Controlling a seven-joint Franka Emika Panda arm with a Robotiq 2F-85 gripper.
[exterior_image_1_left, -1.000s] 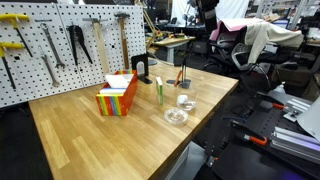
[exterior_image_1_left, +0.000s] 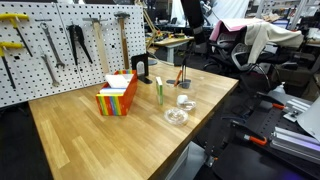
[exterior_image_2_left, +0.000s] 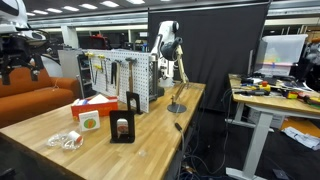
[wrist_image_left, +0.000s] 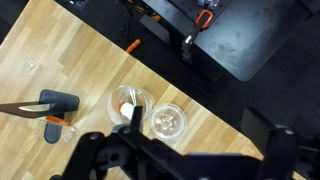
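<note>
My gripper is open above the table, its dark fingers wide apart at the bottom of the wrist view with nothing between them. Ahead of them lie a round clear dish (wrist_image_left: 167, 122) and a clear cup (wrist_image_left: 128, 102) holding something white and reddish. Left of these stands a black holder (wrist_image_left: 58, 104) with a long thin item in it. In exterior view 1, the dish (exterior_image_1_left: 176, 117) sits near the table's front edge, with a small white item (exterior_image_1_left: 183, 101) behind it. The arm hangs well above them; its dark gripper (exterior_image_1_left: 195, 25) is only partly clear there.
A colourful striped box (exterior_image_1_left: 117, 93) with white contents stands left of the dish, with a green-and-white upright item (exterior_image_1_left: 160, 90) between. A pegboard (exterior_image_1_left: 60, 55) with tools rises behind. The wooden table (exterior_image_1_left: 90, 145) is bare at front left.
In exterior view 1, the dark gripper has shifted slightly left and down over the last second. The things on the table look unmoved.
</note>
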